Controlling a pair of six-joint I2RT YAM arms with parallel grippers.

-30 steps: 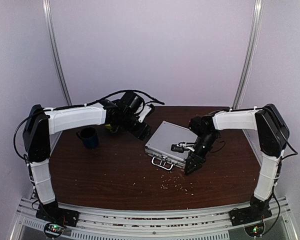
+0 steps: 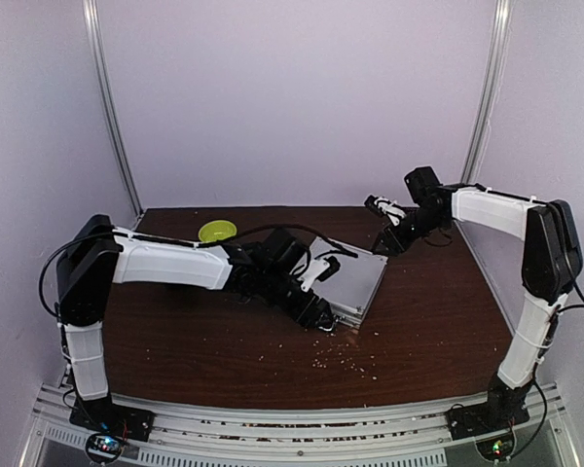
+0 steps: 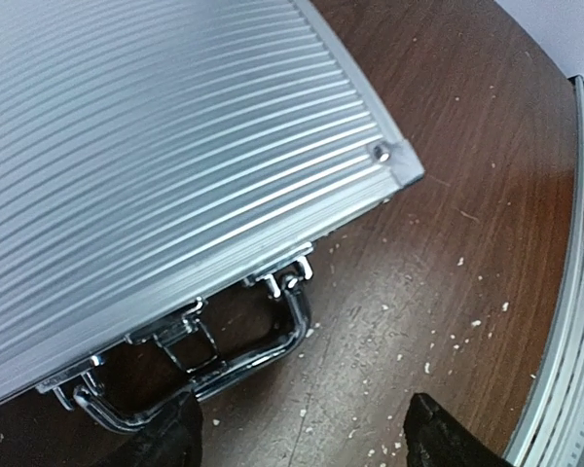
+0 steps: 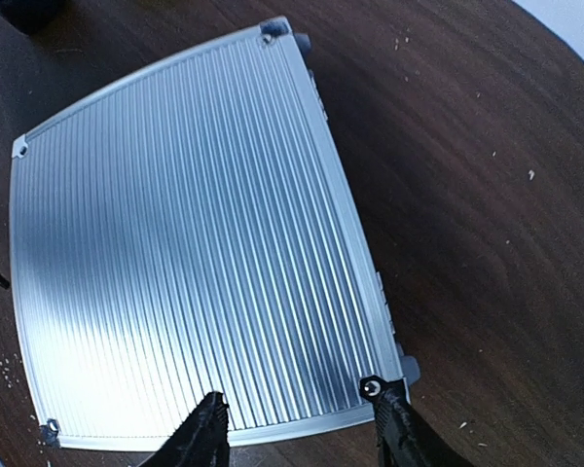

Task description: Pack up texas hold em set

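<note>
A ribbed silver case (image 2: 343,282) lies closed on the table. Its metal handle (image 3: 238,375) and latches show along the front edge in the left wrist view. My left gripper (image 2: 323,323) is by the handle in the top view; its fingers are open and one finger (image 3: 170,433) overlaps the handle's end in the left wrist view. Nothing shows held there. Above the case's far right part hangs my right gripper (image 2: 382,243), part open. In the right wrist view its fingers (image 4: 206,428) stand apart over the case's edge, with nothing gripped between them.
A yellow-green bowl (image 2: 217,231) stands at the back left, partly behind the left arm. White crumbs (image 2: 346,358) are scattered in front of the case. The table's front left and right side are clear.
My left gripper has swung forward and right, down to the case's handle, its arm now covering the blue mug. The right gripper has drawn back along the case's right side. The case has not moved.
</note>
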